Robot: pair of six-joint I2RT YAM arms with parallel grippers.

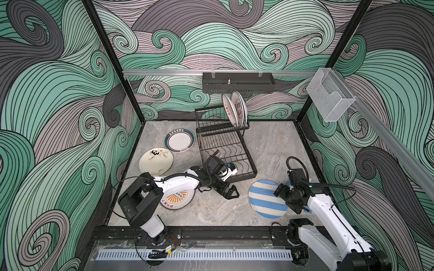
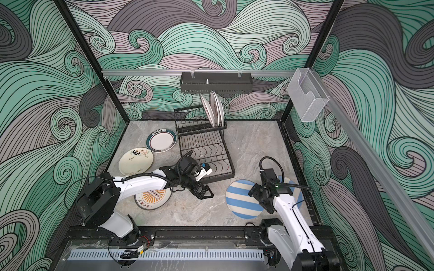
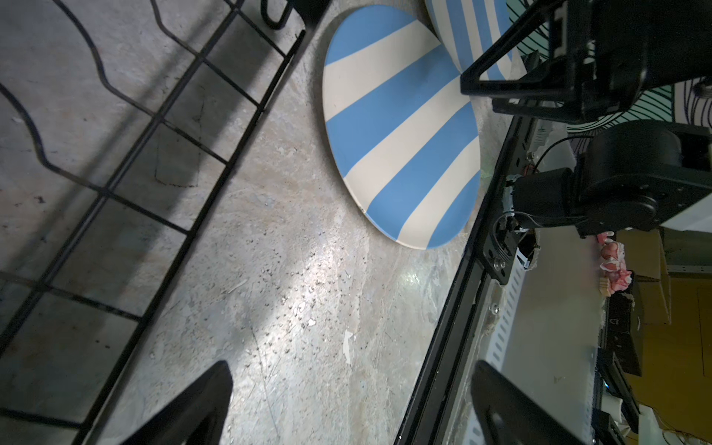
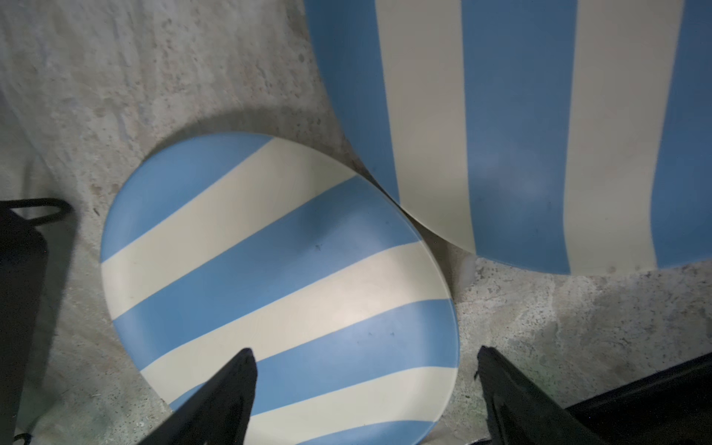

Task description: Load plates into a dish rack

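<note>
A black two-tier dish rack [image 1: 223, 151] holds several plates [image 1: 229, 110] on edge in its raised back tier; the front tier looks empty where visible. My left gripper [image 1: 231, 192] hangs open just off the rack's front edge, only bare table [image 3: 348, 311] between its fingers. Above a blue-and-white striped plate [image 2: 241, 203], my right gripper is open, one finger over the plate and the other past its rim. A second striped plate [image 4: 549, 148] lies beside it, partly hidden by the right arm in the top views.
On the left lie a green-rimmed plate [image 1: 180, 141], a cream floral plate [image 1: 156, 161] and an orange-patterned plate [image 2: 153, 197], partly under the left arm. The table right of the rack is clear toward the back. A wire basket [image 1: 330, 94] hangs on the right rail.
</note>
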